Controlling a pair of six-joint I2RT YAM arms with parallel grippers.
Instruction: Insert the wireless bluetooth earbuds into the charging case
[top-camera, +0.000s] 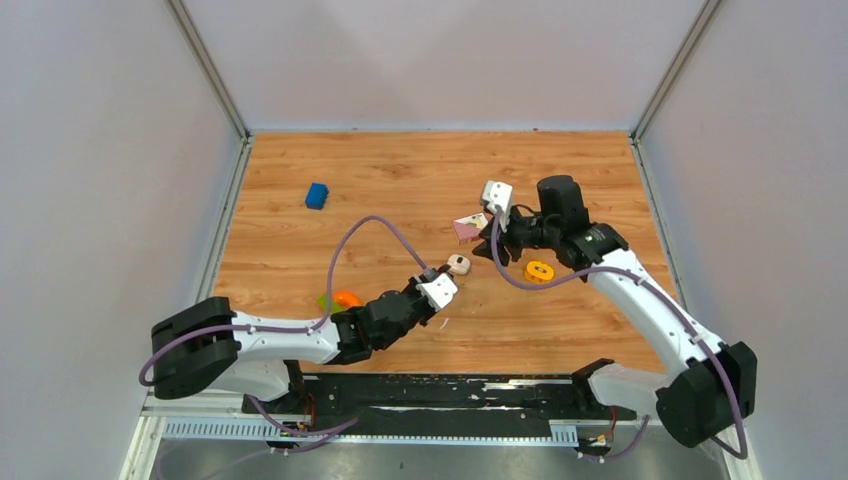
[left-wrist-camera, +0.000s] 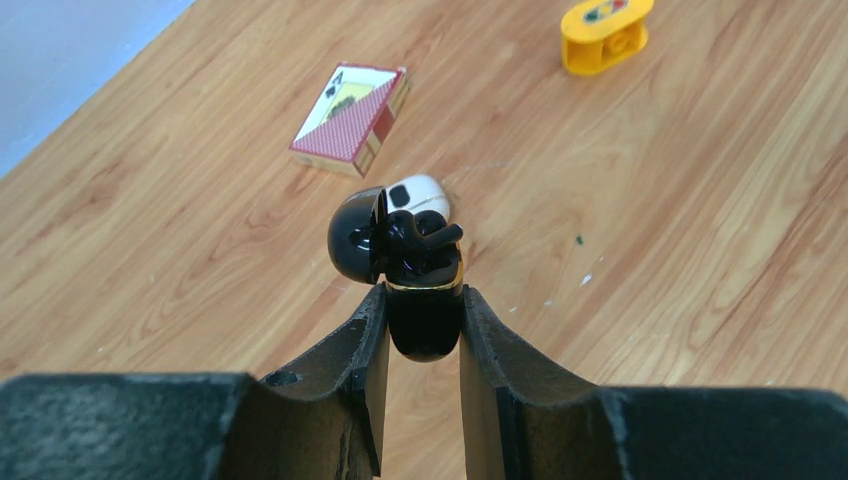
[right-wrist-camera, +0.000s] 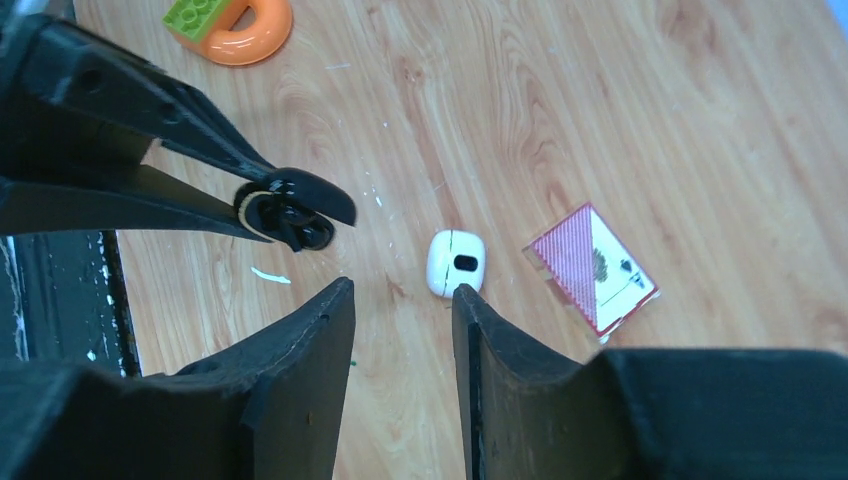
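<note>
A small glossy black charging case (left-wrist-camera: 424, 325) with a thin gold rim is pinched between the fingers of my left gripper. Its rounded lid (left-wrist-camera: 353, 238) stands open. Dark shapes like an earbud (left-wrist-camera: 438, 238) show in the opening, but black on black hides how they sit. From the right wrist view the same case (right-wrist-camera: 290, 210) appears at the upper left, apart from my right gripper. The right fingers are spread, with only tabletop and a white item beyond between them.
That white block with a dark spot (right-wrist-camera: 456, 262) lies on the table near both grippers. Beyond it is a card box (right-wrist-camera: 597, 268). A yellow toy (top-camera: 539, 272), a blue block (top-camera: 316, 196) and an orange ring (top-camera: 347, 299) lie apart. The back of the table is mostly clear.
</note>
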